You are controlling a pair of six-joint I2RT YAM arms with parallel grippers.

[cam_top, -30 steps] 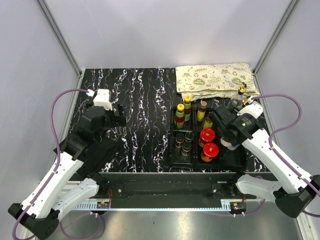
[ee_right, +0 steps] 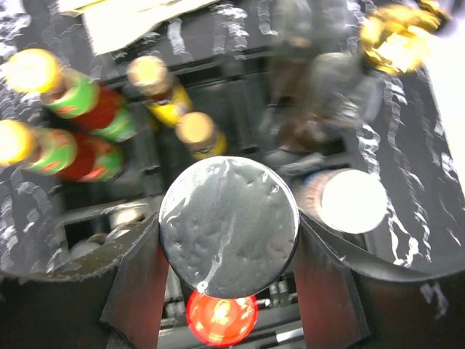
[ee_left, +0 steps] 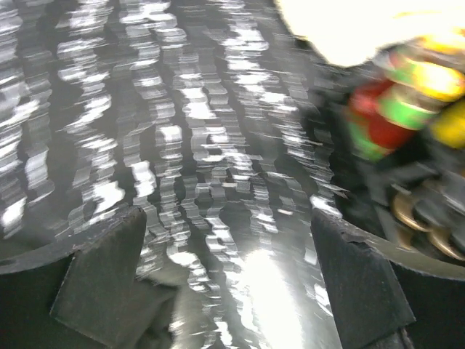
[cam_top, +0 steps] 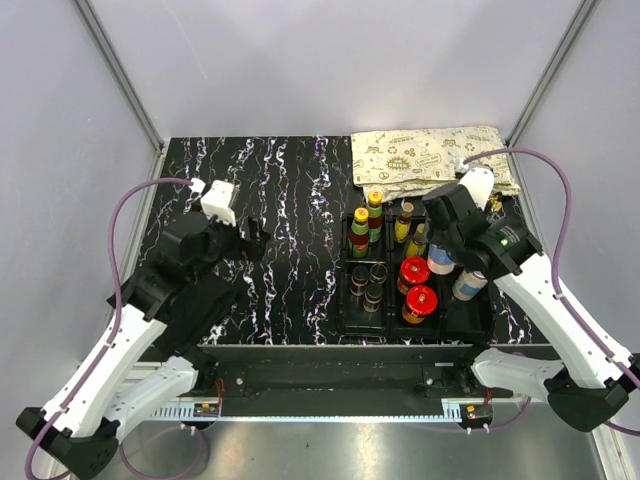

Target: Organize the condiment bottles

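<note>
My right gripper is shut on a jar with a grey round lid (ee_right: 229, 218), held over the black divided organizer (cam_top: 341, 320). The organizer holds two tall sauce bottles (cam_top: 359, 238), two smaller yellow bottles (ee_right: 158, 91), two red-lidded jars (cam_top: 419, 301), several small dark jars (cam_top: 371, 298) and a white-lidded jar (ee_right: 352, 201) at the right. My left gripper (cam_top: 254, 240) stands open and empty over bare table left of the organizer; its wrist view is blurred.
A folded patterned cloth (cam_top: 420, 155) lies behind the organizer. Gold-topped clear bottles (ee_right: 392, 40) stand at the back right. A black cloth or mat (cam_top: 200, 305) lies at the front left. The middle-left table is clear.
My right gripper has risen and moved up-left in the top view with the jar, uncovering the jar at the organizer's right. My left gripper has shifted rightward.
</note>
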